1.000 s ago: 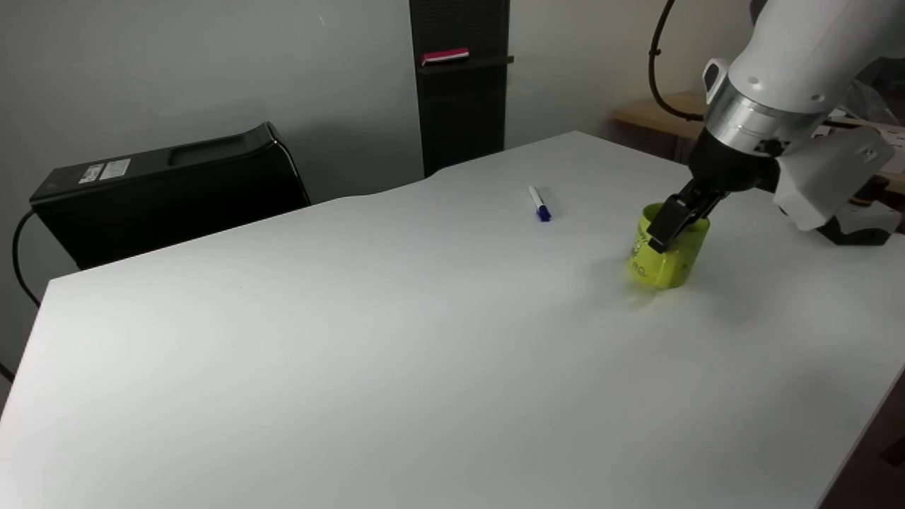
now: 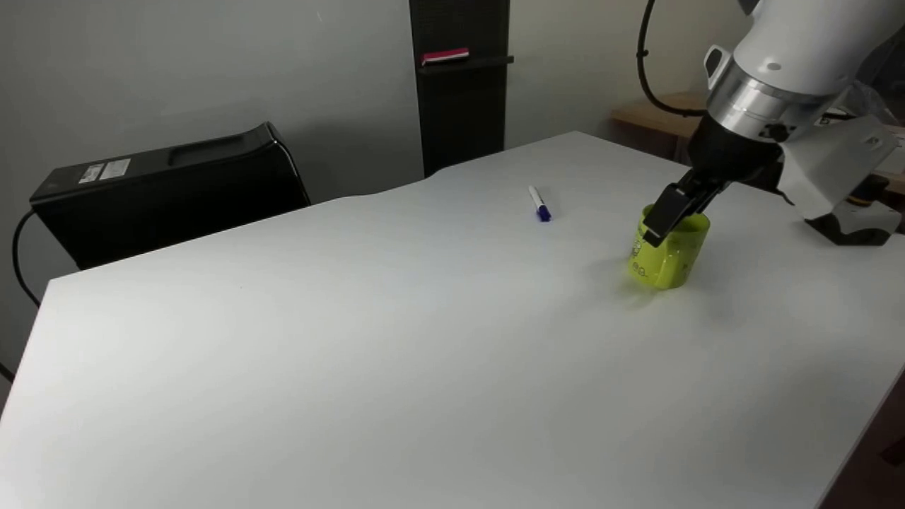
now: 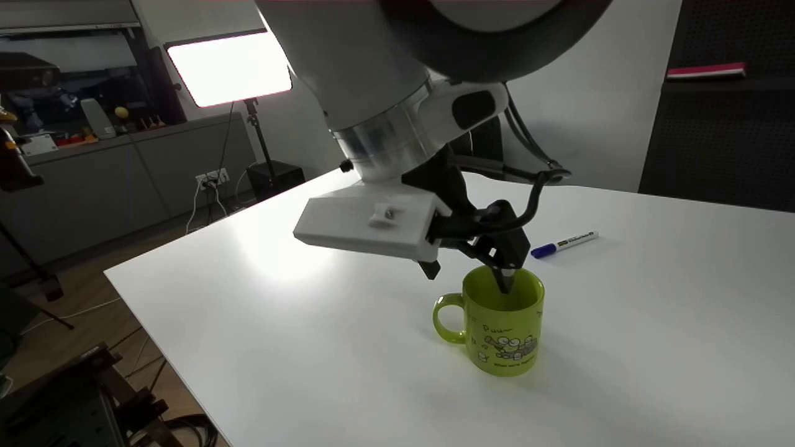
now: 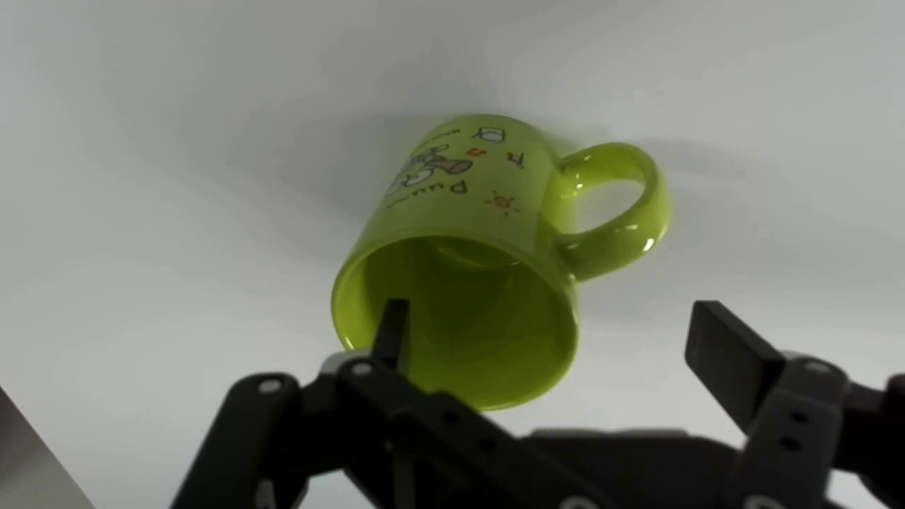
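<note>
A yellow-green mug (image 2: 664, 262) with printed cartoons stands upright on the white table. Its handle points left in exterior view 2, where the mug (image 3: 504, 339) shows in full. Above the rim is my gripper (image 3: 467, 279), tilted and open. In the wrist view the mug (image 4: 483, 186) lies ahead of the gripper, whose fingers are wide apart. The left finger overlaps the mug's mouth, while the right finger (image 4: 734, 365) is outside, past the handle side. Nothing is gripped; whether a finger touches the mug I cannot tell.
A white marker with a blue cap (image 2: 540, 204) lies on the table (image 2: 339, 365) behind the mug. Beyond the table's back edge stands a black box-shaped device (image 2: 178, 191). Most of the tabletop is bare.
The gripper has risen slightly and shifted a little left in exterior view 1. Mug and marker have stayed in place.
</note>
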